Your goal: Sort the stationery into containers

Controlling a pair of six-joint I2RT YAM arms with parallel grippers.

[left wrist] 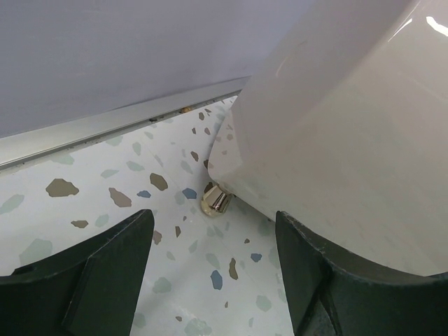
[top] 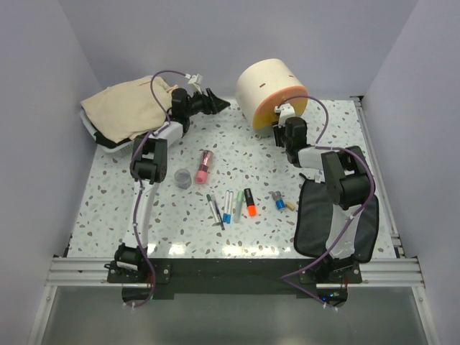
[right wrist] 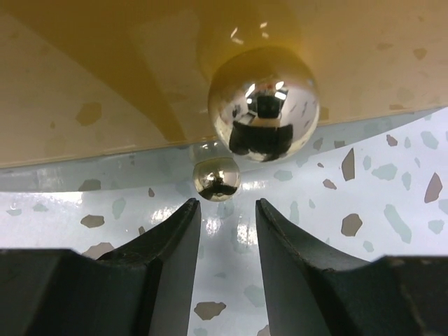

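Observation:
At the back stands a large white rounded container (top: 260, 85) with an orange-yellow front. A shiny gold knob (right wrist: 263, 105) sticks out of that front. My right gripper is part open just below the knob, apart from it, with nothing between its fingers. To the left of the container my left gripper stands open and empty. On the table lie slim pens (top: 213, 208), blue-and-white pens (top: 228, 206), a green-tipped pen (top: 238, 206), a black-and-orange marker (top: 249, 201), a small blue item (top: 278, 200) and a tan piece (top: 290, 206).
A pink cylinder (top: 204, 167) and a clear round cup (top: 182, 178) are at centre left. A basket with beige cloth (top: 123, 109) fills the back left corner. A black mat-like case (top: 316, 223) lies at right under my right arm. The front left is clear.

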